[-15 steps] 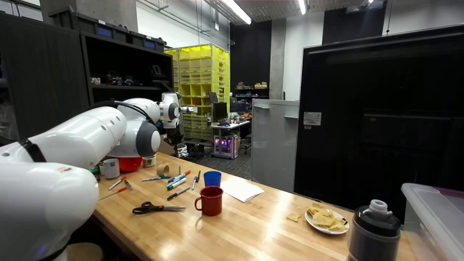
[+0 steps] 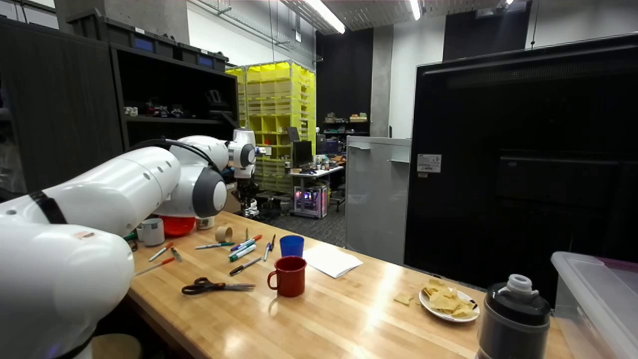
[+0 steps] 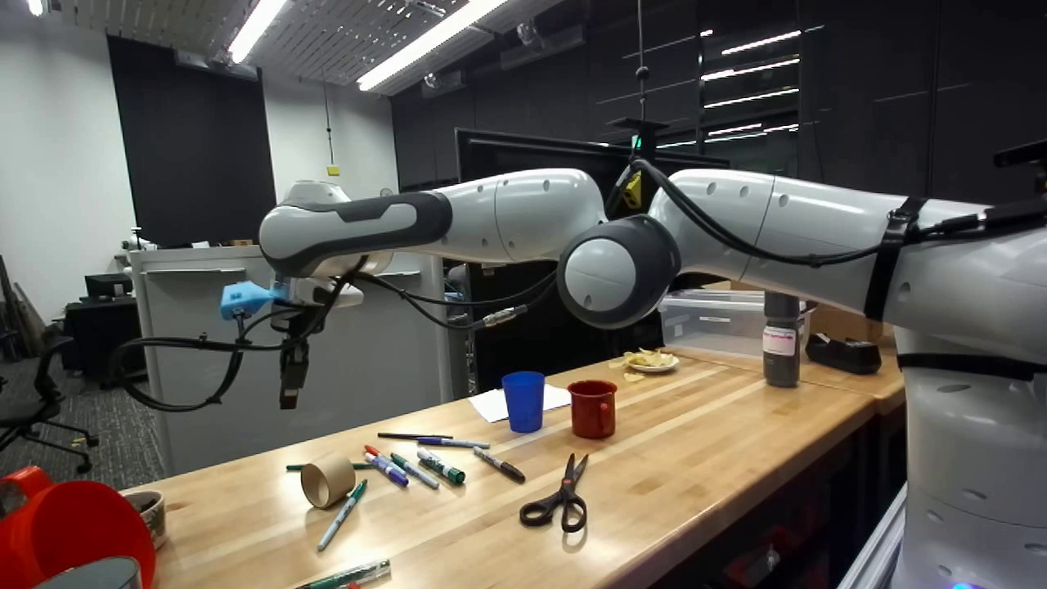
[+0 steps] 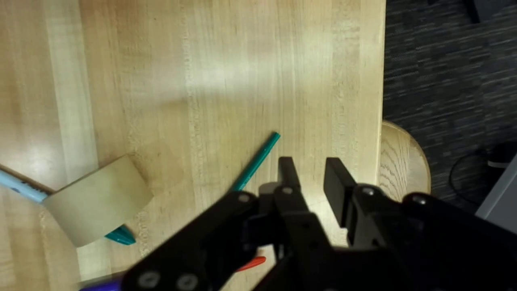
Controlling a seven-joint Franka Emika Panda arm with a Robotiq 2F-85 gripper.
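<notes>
My gripper hangs above the table's far edge, its two black fingers parted with bare wood showing between them. Below and just left of the fingers in the wrist view lies a green pen (image 4: 257,161), partly covered by the gripper. Further left a cardboard ring (image 4: 99,201) rests against a green marker that runs beneath it. From the side, in exterior view 2, the gripper (image 3: 291,388) is well clear of the tabletop. Several markers, such as the green-capped one (image 3: 442,466), lie in a loose group near the ring.
Scissors (image 3: 559,499), a red mug (image 3: 594,409) and a blue cup (image 3: 524,401) stand toward the table's middle. A red container (image 3: 93,530) occupies the near left end. A plate of chips (image 2: 449,303) and a dark bottle (image 2: 515,320) are further along.
The arm's wrist has moved a little to the right in exterior view 1. Nothing on the table has visibly moved.
</notes>
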